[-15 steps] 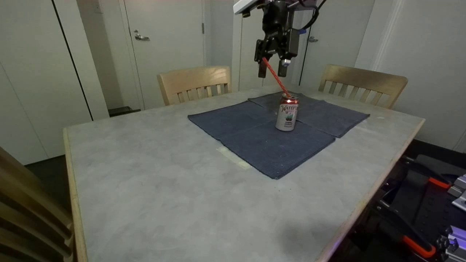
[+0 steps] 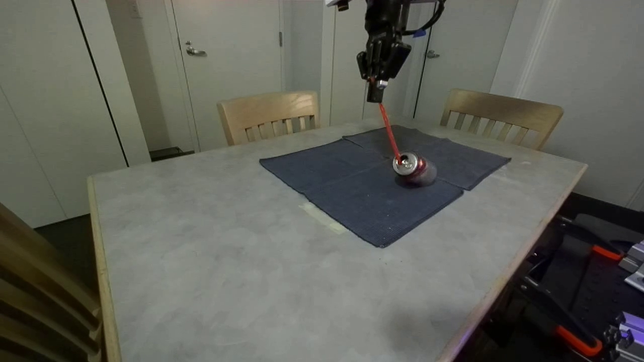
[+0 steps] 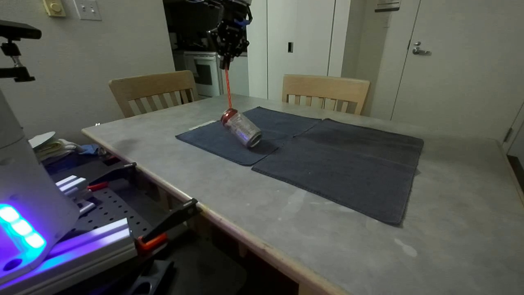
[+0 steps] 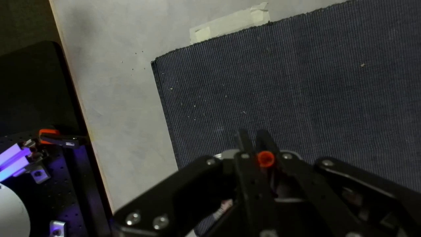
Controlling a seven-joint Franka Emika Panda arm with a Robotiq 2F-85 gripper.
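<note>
My gripper [image 2: 375, 96] is shut on the upper end of a red straw [image 2: 391, 133]. Below it, the straw runs down into the top of a soda can [image 2: 416, 169]. The can leans steeply over the dark blue placemat [image 2: 356, 204], its lid facing exterior view 1. In exterior view 2 the can [image 3: 244, 128] has its red top up and left, its base low and right; whether the base touches the cloth is hard to tell. The wrist view shows the straw's round red end [image 4: 266, 158] between the fingers, which hide most of the can.
A second dark placemat [image 3: 339, 172] lies beside the first. Much of the grey table [image 2: 241, 259] is bare. Wooden chairs [image 2: 268, 114] stand at its edges, and clamps [image 3: 167, 226] line the robot's side.
The can stood upright and now tilts far over. The gripper was open around the slanted straw; its fingers have closed on it, and the straw now stands steeper.
</note>
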